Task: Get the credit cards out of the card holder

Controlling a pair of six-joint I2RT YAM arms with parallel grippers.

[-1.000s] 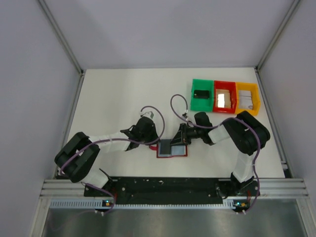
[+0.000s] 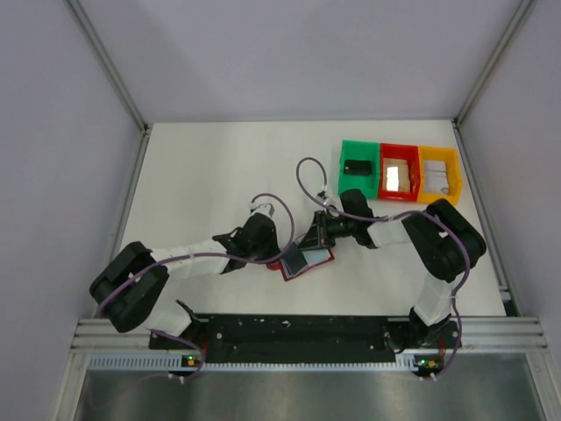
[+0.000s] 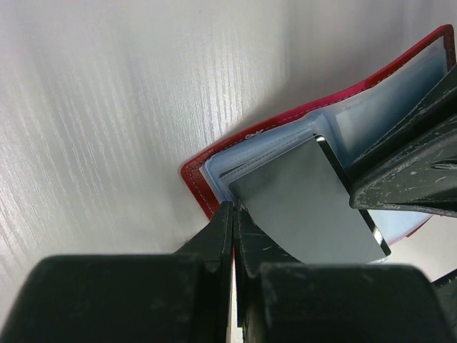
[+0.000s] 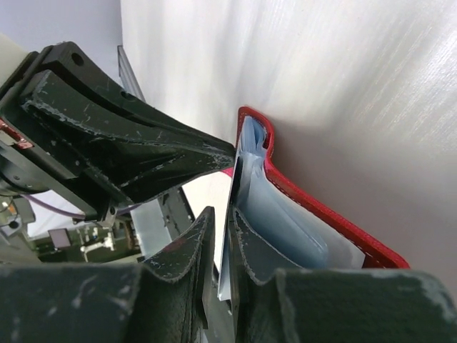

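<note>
The card holder [image 2: 312,261] lies open between my grippers, red-edged with clear sleeves [image 3: 385,107] and a grey-black card [image 3: 300,200] in it. My left gripper is shut at the holder's corner, in the left wrist view. My right gripper is at the holder's upper part, its fingertips either side of a sleeve edge with a thin card or sleeve standing up; whether it grips this is unclear. The left gripper's black body [image 4: 128,143] reaches to the holder's end in the right wrist view.
Green [image 2: 355,189], red [image 2: 399,151] and yellow [image 2: 449,153] bins stand at the back right. The table behind and left of the grippers is clear.
The card holder has tilted, its right end rising toward the back. My right gripper has shifted slightly left and up, and my left gripper slightly toward the front.
</note>
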